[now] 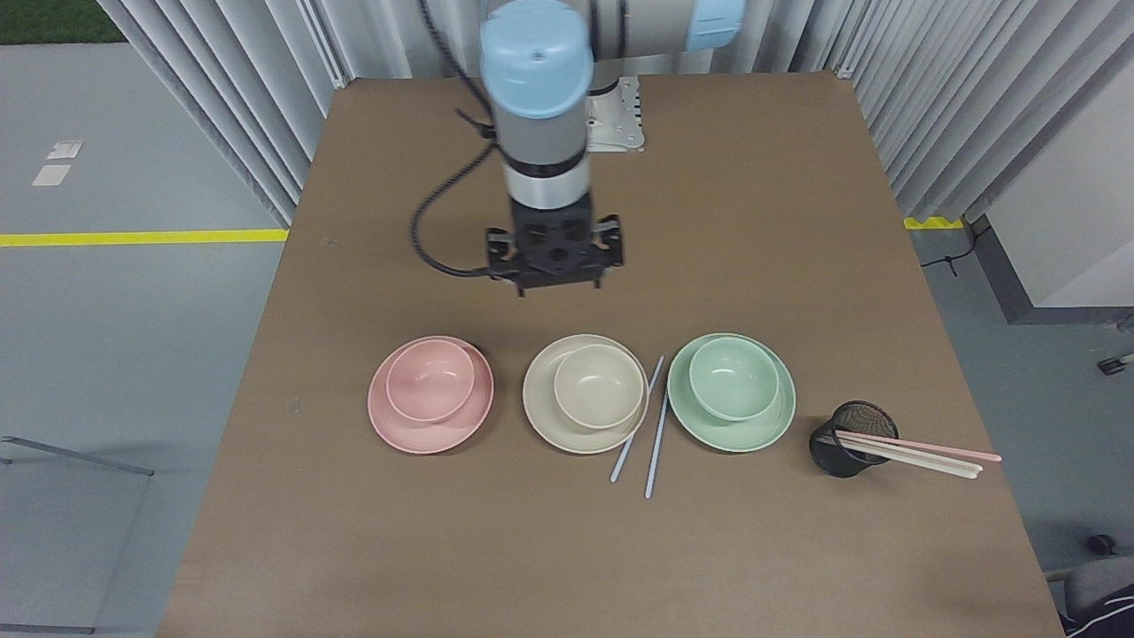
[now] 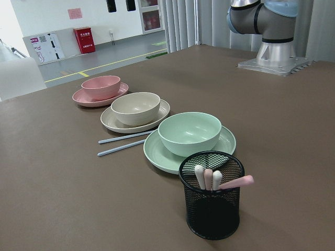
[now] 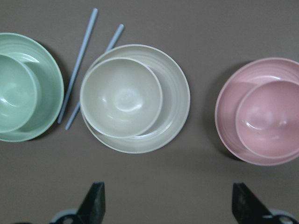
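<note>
My gripper is raised over the back-middle of the table; in the wrist view its two fingers stand wide apart with nothing between. In front lie a pink plate with a bowl, a cream plate with a bowl and a green plate with a bowl. Two pale blue chopsticks lie between cream and green plates, one partly under the cream plate's rim in view. A black mesh cup at the right holds pink and white chopsticks.
The brown table is clear at front, back and left. My arm's base stands at the back edge, with curtains behind it.
</note>
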